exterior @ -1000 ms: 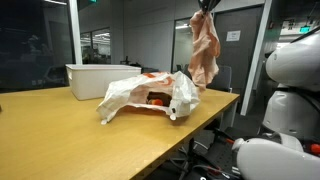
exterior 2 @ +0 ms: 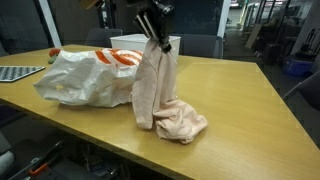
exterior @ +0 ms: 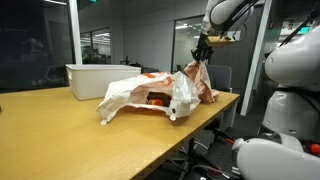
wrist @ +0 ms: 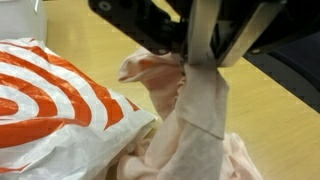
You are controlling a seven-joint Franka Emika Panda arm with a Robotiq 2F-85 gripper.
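Observation:
A pale pink cloth (exterior 2: 153,88) hangs from my gripper (exterior 2: 165,46), which is shut on its upper end. The cloth's lower part lies bunched on the wooden table, near the edge in the second exterior view. In the first exterior view the gripper (exterior: 201,63) is above the table's right end, with the cloth (exterior: 205,88) below it. The wrist view has the cloth (wrist: 190,135) running down from between the fingers, which it partly hides.
A white plastic bag with red-orange print (wrist: 55,100) lies beside the cloth, with an orange item (exterior: 156,99) visible at its opening. Behind it stands a white box (exterior: 95,80). Much of the table (exterior 2: 245,110) is bare. Chairs (exterior 2: 305,92) stand around it.
My gripper has come down toward the table with the cloth still held. The cloth, earlier hanging long, now has its lower part gathered on the tabletop. The bag looks unmoved.

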